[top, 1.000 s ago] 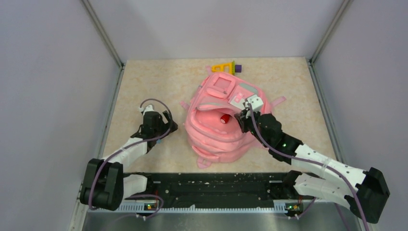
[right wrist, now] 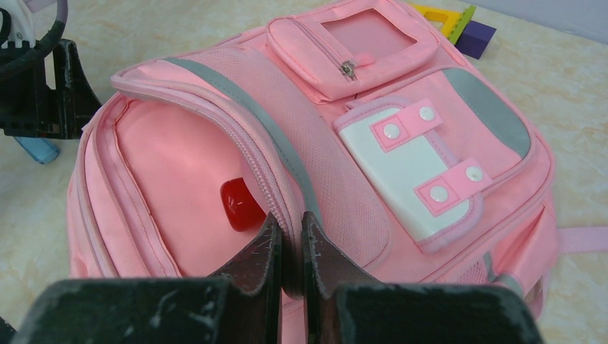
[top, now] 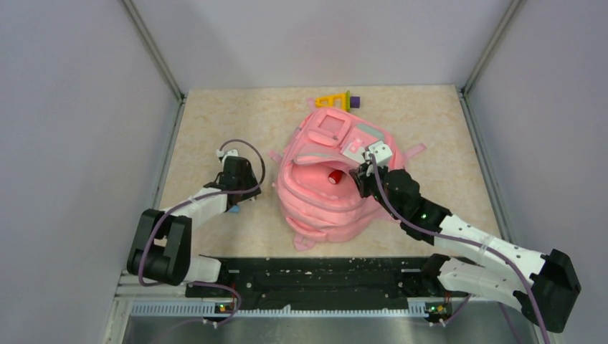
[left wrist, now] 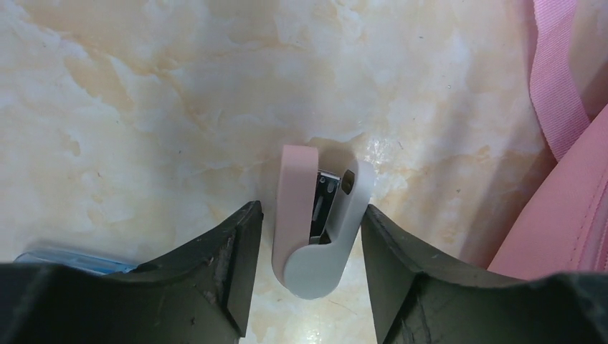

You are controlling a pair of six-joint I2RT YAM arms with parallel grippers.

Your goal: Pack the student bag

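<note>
A pink backpack (top: 315, 208) lies open on the table, with a red object (right wrist: 240, 204) inside. My right gripper is shut on the edge of its zippered flap (right wrist: 251, 143). My left gripper is part open around a pale pink and white stapler (left wrist: 312, 272) on the table, left of the bag; the left fingertip is just beside it, the right one at its side. Whether both touch it I cannot tell. A blue object (left wrist: 79, 259) lies nearby, partly hidden by the gripper.
Yellow, green and purple objects (top: 331, 101) lie behind the bag. The table (top: 208, 115) is clear at the back left and at the right. Bag straps (left wrist: 556, 79) spread onto the table.
My left arm has shifted slightly up the view, toward the back of the table, and its gripper has turned a little. The right arm and bag look unchanged.
</note>
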